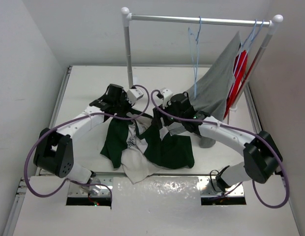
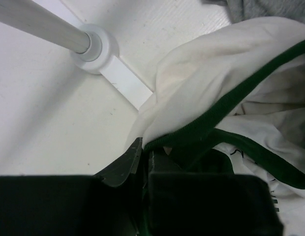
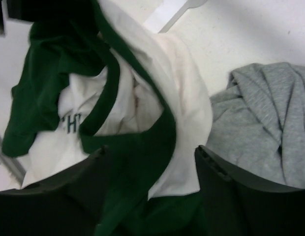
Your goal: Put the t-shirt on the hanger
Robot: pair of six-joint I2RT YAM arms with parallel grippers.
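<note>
The white and dark green t-shirt (image 1: pixel 168 152) lies bunched on the table between the arms. My left gripper is at its collar edge, shut on the fabric, with the green band (image 2: pixel 226 98) rising from its fingers. My right gripper is part open above the shirt, its blurred fingertips either side of green and white cloth, which does not appear clamped. Light blue hangers (image 1: pixel 196 54) hang from the rail above.
The rack's rail (image 1: pixel 167 18) spans the back, with its left post (image 2: pixel 54 37) near my left gripper. Grey cloth (image 3: pixel 251 118) and red cloth (image 1: pixel 241 64) are at the right. Bare table shows at the left.
</note>
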